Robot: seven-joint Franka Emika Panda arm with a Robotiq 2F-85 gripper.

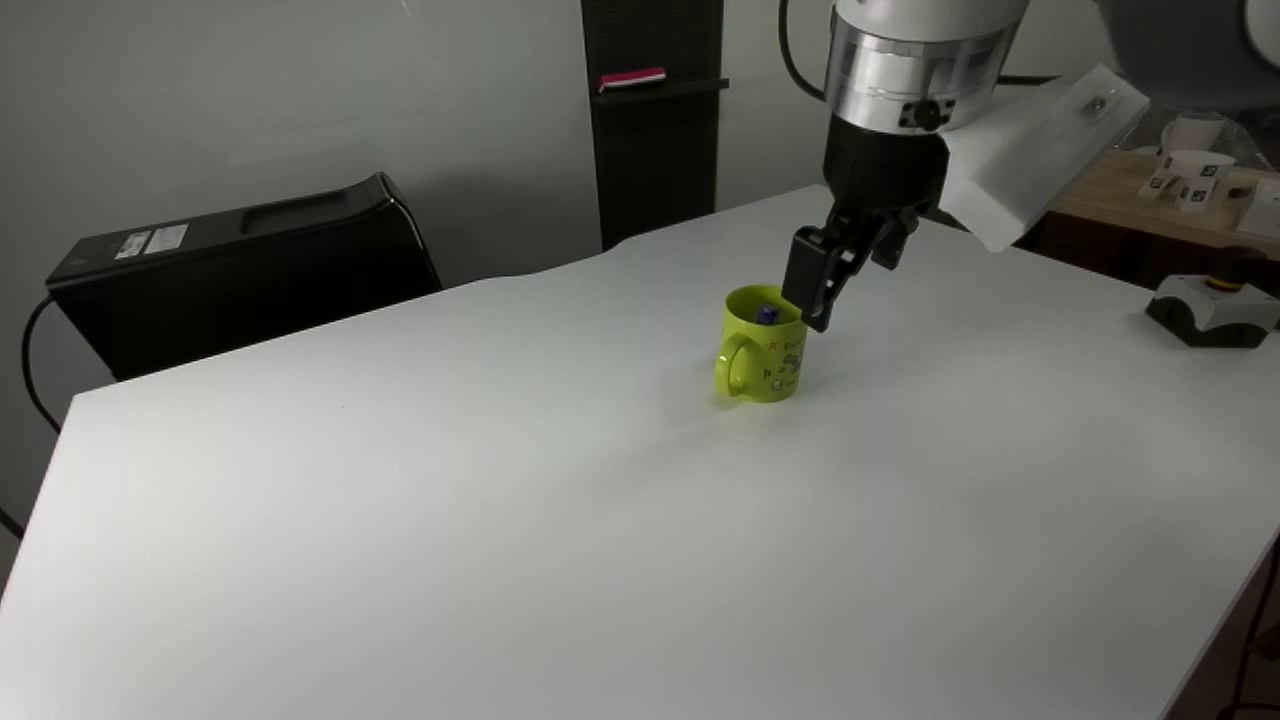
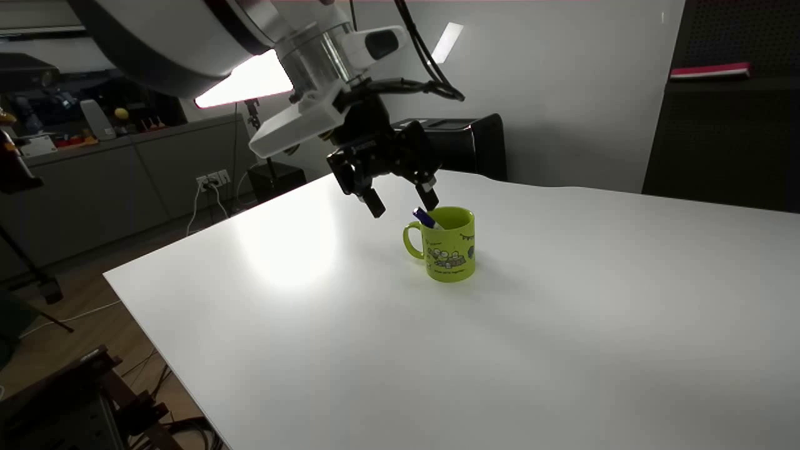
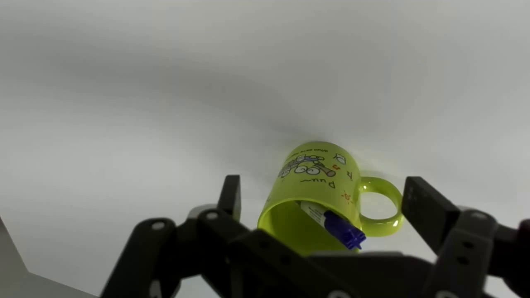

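A yellow-green mug point(image 1: 763, 360) stands upright on the white table, its handle toward the left in both exterior views. Inside it leans a marker with a blue-purple cap point(image 3: 343, 229) and a white barrel; the cap pokes up near the rim on the handle side. My gripper point(image 2: 405, 207) is open, tilted, and close to the mug at about rim height or a little above. In the wrist view the mug point(image 3: 318, 181) and marker appear between the two spread fingers, with the handle near the right one. Nothing is held.
Bare white table point(image 1: 420, 516) surrounds the mug on all sides. Behind the table's back edge is a black box-shaped appliance point(image 1: 252, 264). A small grey and black device point(image 1: 1214, 310) sits at the right edge in exterior view 1.
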